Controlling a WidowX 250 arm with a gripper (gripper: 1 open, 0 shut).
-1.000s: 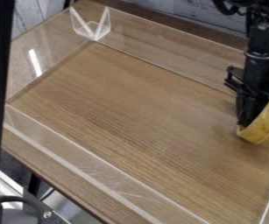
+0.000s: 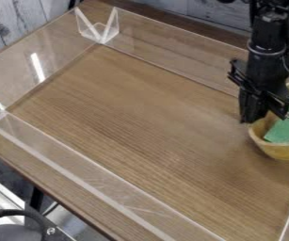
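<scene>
My black gripper (image 2: 260, 105) reaches down at the right side of the wooden table, its tip at the near left edge of a tan bowl (image 2: 280, 151) that is partly out of frame. Inside the bowl lies a green object (image 2: 285, 130). The fingers are dark and crowded together; the gripper looks shut, and I cannot make out anything held between them.
The wooden table (image 2: 121, 113) is clear across its middle and left. Clear plastic rails run along its edges, with a clear corner piece (image 2: 99, 28) at the back left. Black cables and parts sit at the bottom left.
The bowl, earlier tipped up on its side against the gripper, now sits more level, showing the green object inside. My gripper has shifted slightly to the left and up from it.
</scene>
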